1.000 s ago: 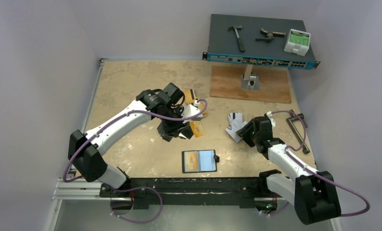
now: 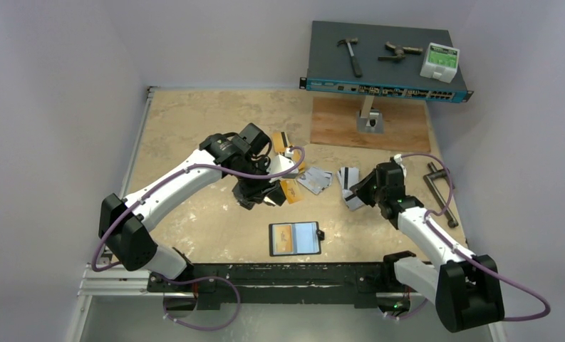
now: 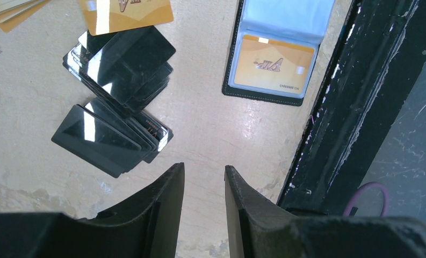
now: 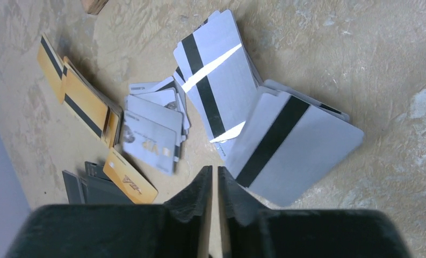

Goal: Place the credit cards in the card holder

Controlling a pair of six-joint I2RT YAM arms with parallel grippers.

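The card holder (image 2: 312,239) lies flat near the front edge, a gold card (image 3: 272,63) in its left sleeve. Spread on the table are silver cards (image 4: 151,115), their front one blurred. To their right lie white cards with black stripes (image 4: 216,75), and a further striped pile (image 4: 294,148) beside my right fingertips. My right gripper has a narrow gap between its fingers, bare table showing through. Over black cards (image 3: 100,137), my left gripper stands open and empty. Gold cards (image 4: 84,102) lie further left.
A raised dark rack unit (image 2: 379,57) with hammers and a white box (image 2: 440,63) stands at the back right. A metal bar tool (image 2: 439,192) lies at the right edge. Table around the card holder is clear.
The silver cards now lie spread left of the striped cards, where bare table was before. My right gripper has shifted slightly. The left arm has stayed put.
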